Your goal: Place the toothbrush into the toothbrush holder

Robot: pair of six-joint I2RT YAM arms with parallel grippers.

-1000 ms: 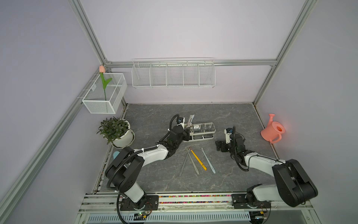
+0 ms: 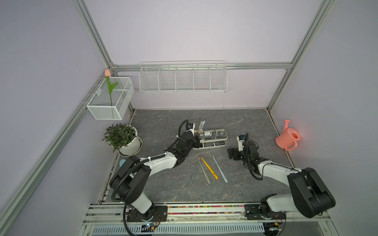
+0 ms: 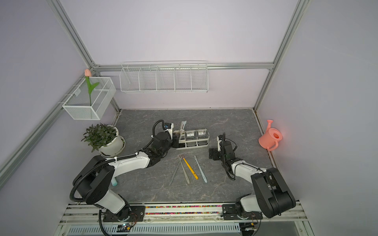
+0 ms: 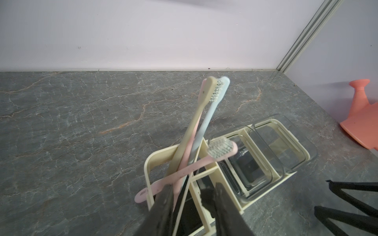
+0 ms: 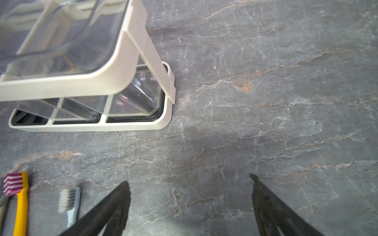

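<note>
The cream toothbrush holder stands mid-table. In its left compartment lean a beige toothbrush, a light-blue one and a pink one behind them. A second pink toothbrush lies slantwise across that compartment, bristles up, its handle end sticking out past the left rim. My left gripper is at the holder's near left side, fingers apart, with none of the brushes visibly clamped. Right of the holder, my right gripper stands open and empty. Several toothbrushes lie in front, among them a yellow one and a light-blue one.
Clear lidded bins fill the holder's other compartments. A potted plant stands at the left, a coral watering can at the right. Grey tabletop lies free behind and right of the holder.
The left arm has shifted only very slightly at the holder. The right arm, the holder and the brushes on the table have stayed where they were.
</note>
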